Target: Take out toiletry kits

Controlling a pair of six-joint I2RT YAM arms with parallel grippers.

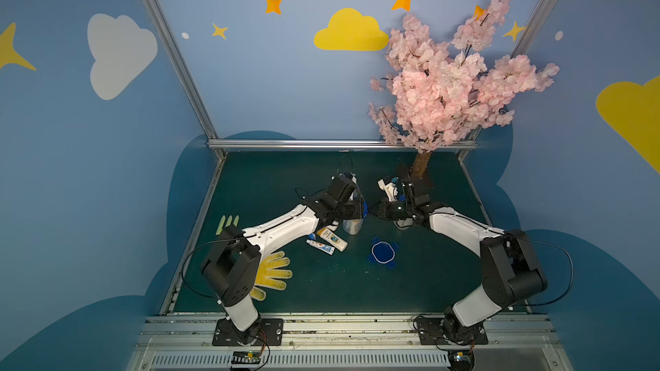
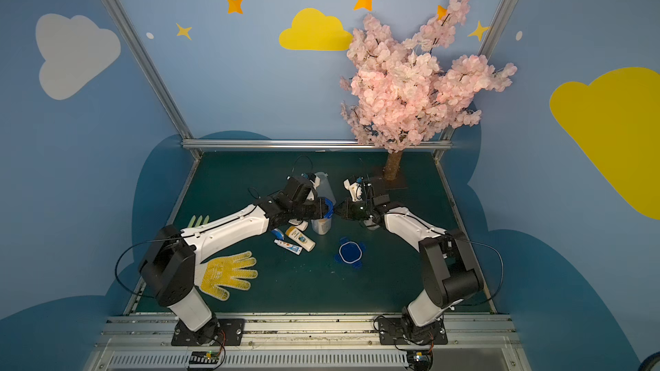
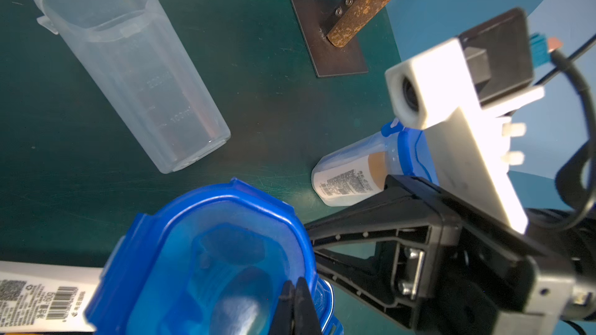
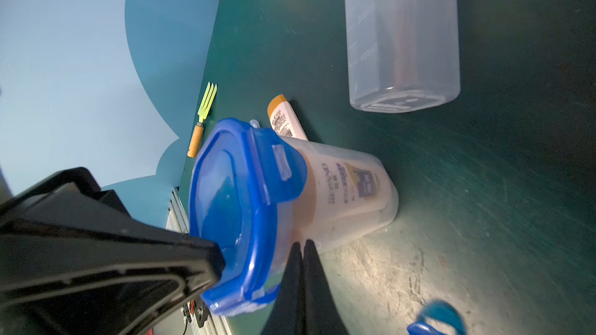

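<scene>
A clear toiletry container with a blue lid [image 4: 232,198] stands upright between my two grippers; a printed bottle [image 4: 344,180] shows through its side. In the left wrist view its blue rim [image 3: 236,189] fills the lower middle. My left gripper is shut, its tips at the rim's right edge; whether any rim is between them is hidden. My right gripper is shut just beside the lid's lower edge, nothing visible between its fingers. A second blue-lidded container [image 3: 347,180], with a bottle inside, stands behind the right gripper.
An uncapped clear container [image 3: 136,74] lies farther back. A blue lid [image 1: 383,253] rests on the table. A lotion tube [image 1: 333,238] and toothpaste [image 1: 320,246] lie near the left arm, beside a yellow glove [image 1: 271,274]. The front right is clear.
</scene>
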